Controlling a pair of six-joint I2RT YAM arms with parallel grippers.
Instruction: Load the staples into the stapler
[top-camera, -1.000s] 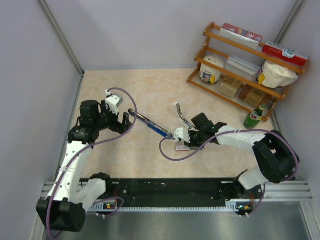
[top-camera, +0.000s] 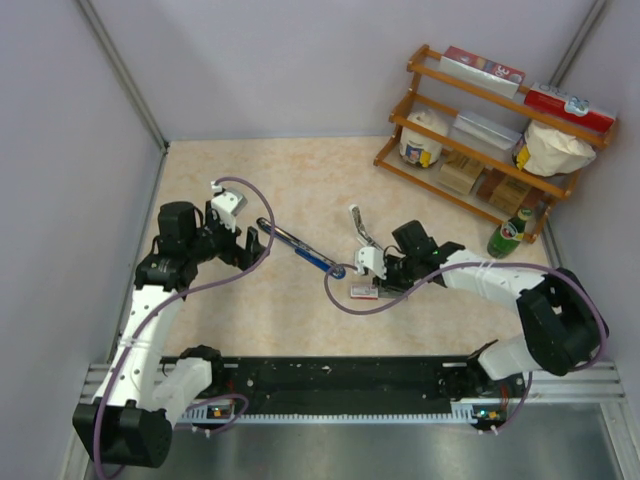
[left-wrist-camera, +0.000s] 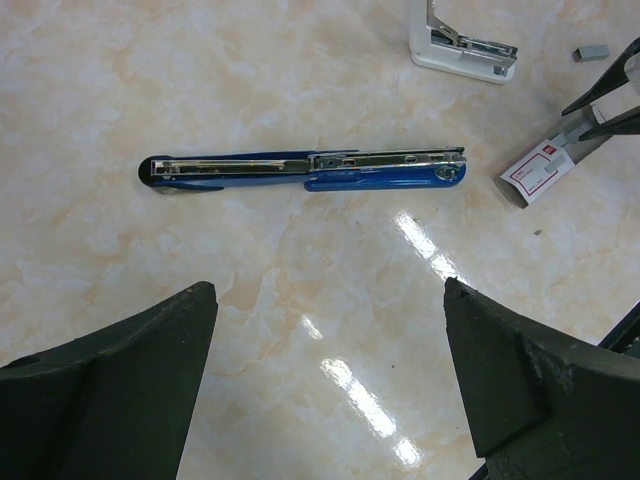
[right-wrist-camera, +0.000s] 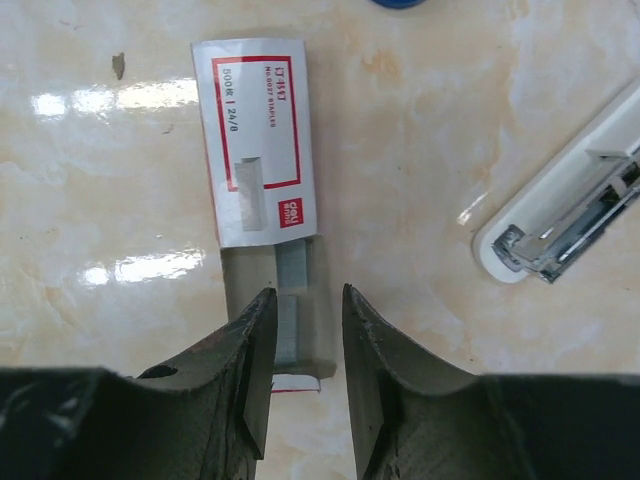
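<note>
The blue stapler (left-wrist-camera: 390, 178) lies unfolded on the table, its metal channel facing up. Beyond it stands a white stapler (right-wrist-camera: 560, 200), also opened up. A white-and-red staple box (right-wrist-camera: 262, 140) has its grey tray (right-wrist-camera: 322, 310) slid out, with grey staple strips (right-wrist-camera: 291, 265) inside. My right gripper is over that tray, its fingers part open and spaced apart; a strip end shows behind the left finger (right-wrist-camera: 262, 340). I see no staples held there. Away to the left, my left gripper stays open and empty, facing the blue stapler.
One loose grey staple block (left-wrist-camera: 591, 53) rests beside the white stapler. A wooden shelf (top-camera: 500, 150) with boxes and tubs fills the back right, and a green bottle (top-camera: 510, 232) stands near its foot. The table's left and front parts are clear.
The right arm went a little right and forward. Left arm, staplers and box look unmoved.
</note>
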